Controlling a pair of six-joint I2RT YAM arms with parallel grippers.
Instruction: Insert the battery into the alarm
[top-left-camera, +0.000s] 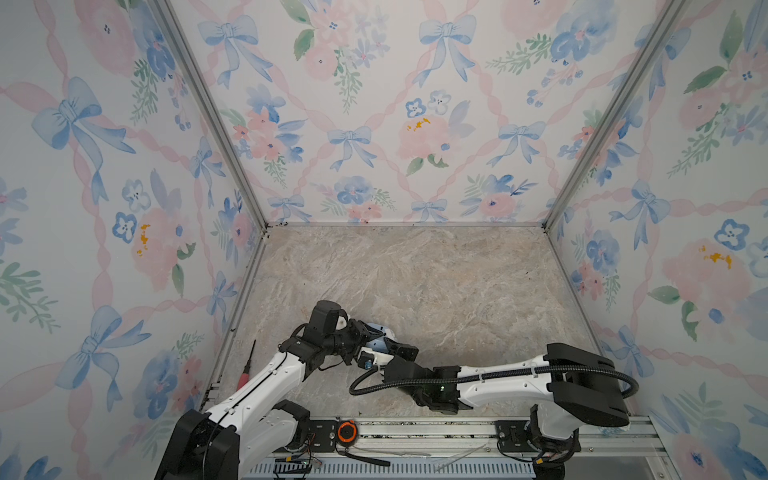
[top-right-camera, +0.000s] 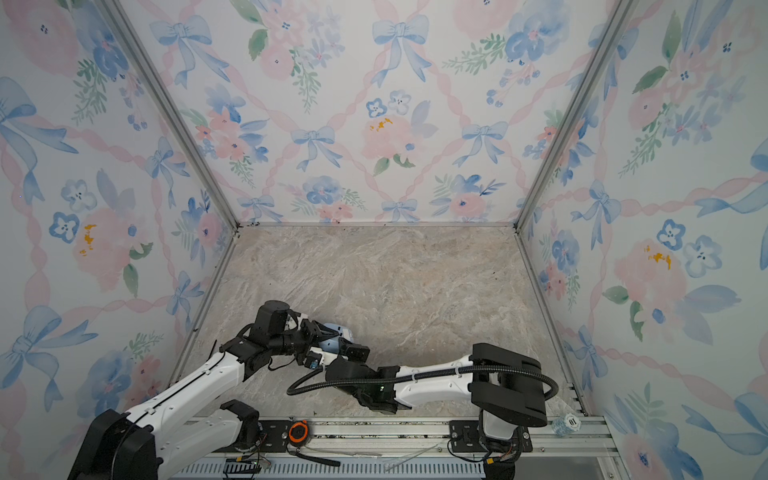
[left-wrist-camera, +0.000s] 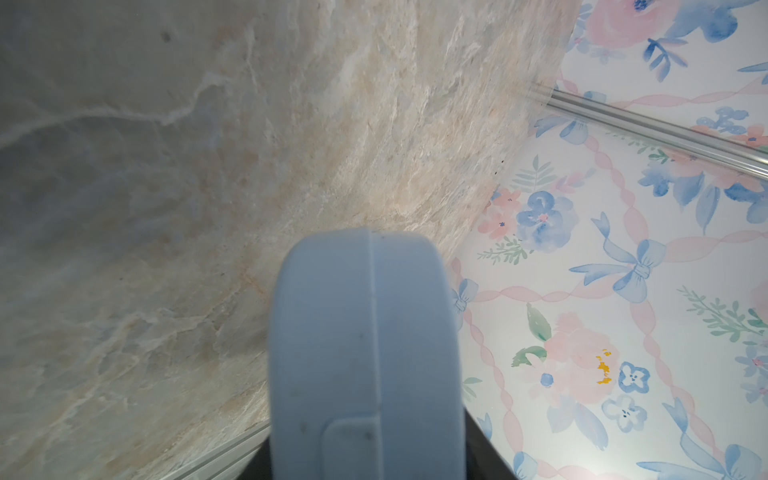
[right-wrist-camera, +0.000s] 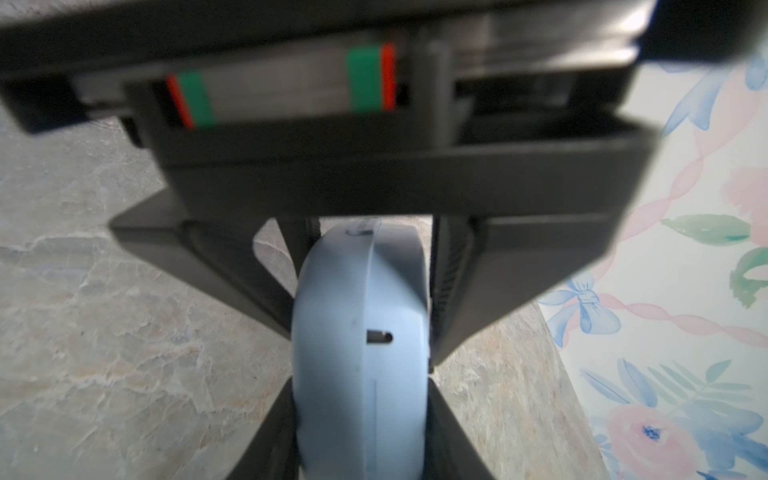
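The light blue alarm (left-wrist-camera: 364, 344) looks like a rounded, thick body seen edge-on in the left wrist view. In the right wrist view the same alarm (right-wrist-camera: 360, 384) stands between both grippers, with a small dark slot on its near edge. From below, my right gripper is shut on it, a dark finger on each side. My left gripper reaches in from the far side, its fingers (right-wrist-camera: 488, 280) straddling the alarm's other end closely; whether they press on it is unclear. No battery shows in any view.
A red-handled screwdriver (top-left-camera: 245, 376) lies at the left edge of the floor. An orange tape measure (top-left-camera: 346, 432) sits on the front rail. The stone-patterned floor (top-left-camera: 416, 272) behind the arms is clear, with patterned walls on three sides.
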